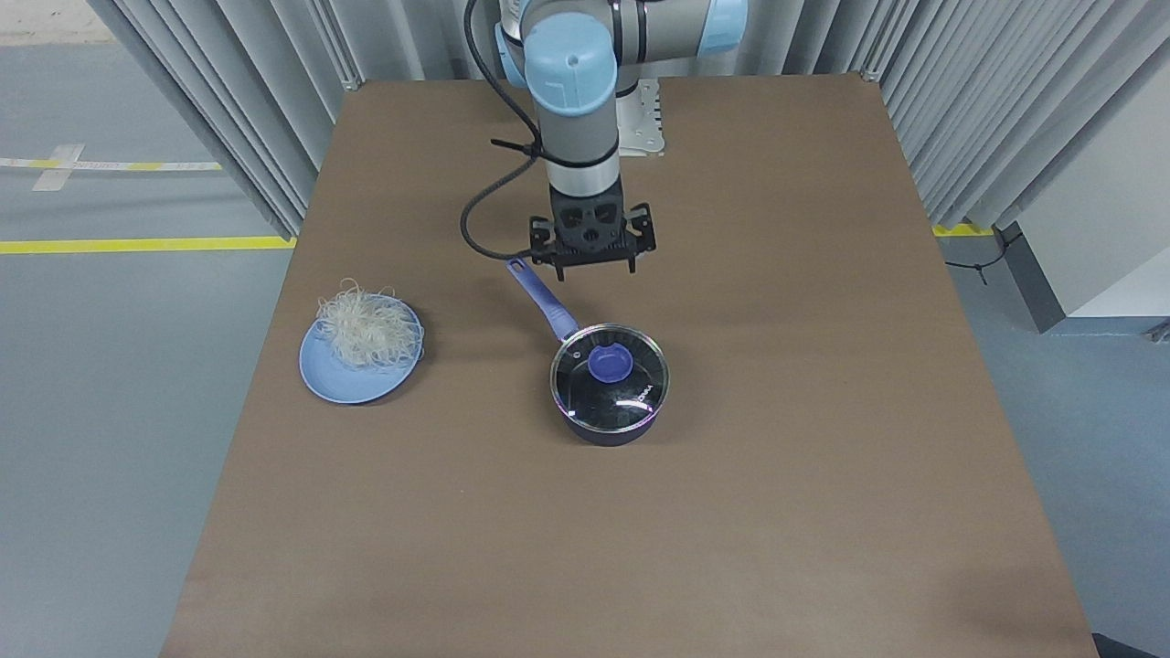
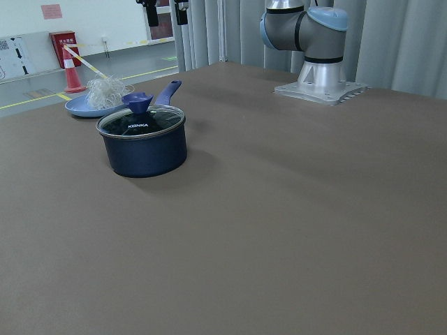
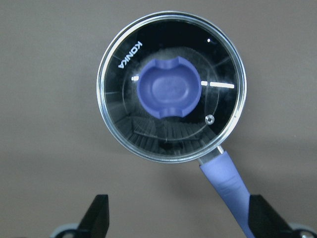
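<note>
A dark blue pot with a glass lid [image 1: 592, 400] and purple knob [image 1: 610, 363] sits mid-table, its lilac handle [image 1: 537, 291] pointing toward the robot. My gripper [image 1: 594, 269] hangs open above the handle end, with nothing between its fingers. In the left view the gripper [image 2: 167, 17] is high over the table. In the wrist view the whole lid [image 3: 163, 134] lies below the fingers, and the handle [image 3: 223, 181] runs under the right finger. A blue plate [image 1: 335, 384] with a pile of white noodle-like strands [image 1: 367, 329] lies left of the pot.
The brown table [image 1: 790, 472] is clear to the right and in the foreground. The robot base [image 2: 321, 91] stands at the back edge, before grey curtains.
</note>
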